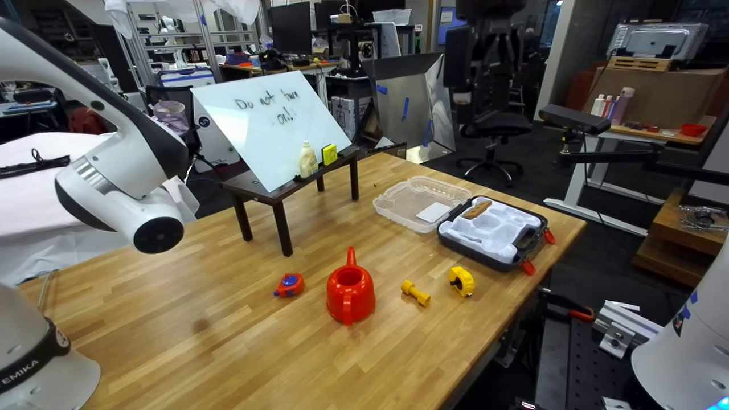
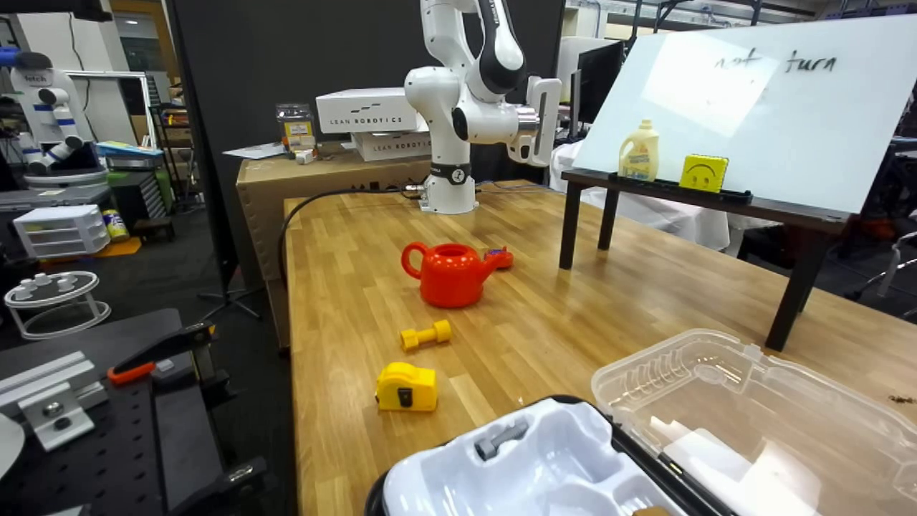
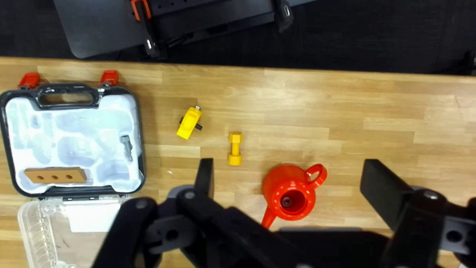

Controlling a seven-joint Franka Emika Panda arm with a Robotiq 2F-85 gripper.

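Observation:
In the wrist view my gripper stands open with nothing between its black fingers. It hangs well above the table, its dark shape also showing at the top of exterior view 1. Below it is a red watering can (image 1: 349, 297), upright. A yellow toy bolt (image 3: 235, 149) lies beside the can, and a yellow tape measure (image 2: 407, 387) sits beyond the bolt. Close to the can's spout is a small red and blue toy (image 1: 290, 284), which I cannot make out in the wrist view.
An open case (image 3: 73, 190) with a white moulded insert holds a brown block (image 3: 55, 175) and a grey bolt (image 3: 127, 147). Its clear lid (image 1: 418, 191) lies folded back. A whiteboard (image 1: 273, 116) leans on a dark stand. Another white arm (image 2: 447, 129) stands across the table.

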